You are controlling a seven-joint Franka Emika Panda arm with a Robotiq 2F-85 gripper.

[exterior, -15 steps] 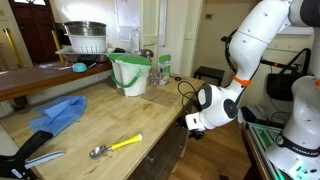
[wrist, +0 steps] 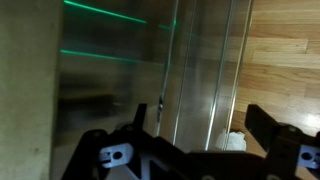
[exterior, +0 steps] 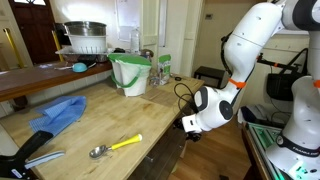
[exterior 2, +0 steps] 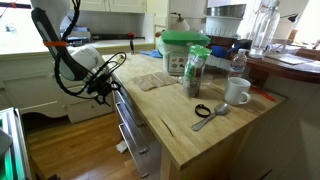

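Observation:
My gripper is open in the wrist view, its dark fingers [wrist: 270, 135] set wide apart. Between them runs the metal edge of a drawer [wrist: 190, 75], with wooden floor showing to its right. In exterior view 2 the gripper [exterior 2: 104, 98] is low beside the counter's front, close to the upper steel drawers [exterior 2: 138, 133]. Exterior view 1 shows the gripper [exterior: 188, 126] just off the counter's front edge, partly dark against the cabinet. Whether a finger touches the drawer edge cannot be told.
On the wooden counter [exterior: 105, 115] are a blue cloth [exterior: 60, 115], a spoon [exterior: 97, 152], a green-rimmed white bin [exterior: 130, 75] and a mug [exterior 2: 237, 91]. A small white object [exterior 2: 122, 147] lies on the floor by the drawers. Open floor [exterior 2: 80, 150] surrounds the arm.
The arm has shifted slightly to the left in exterior view 1, staying low by the counter front. Things on the counter have not moved.

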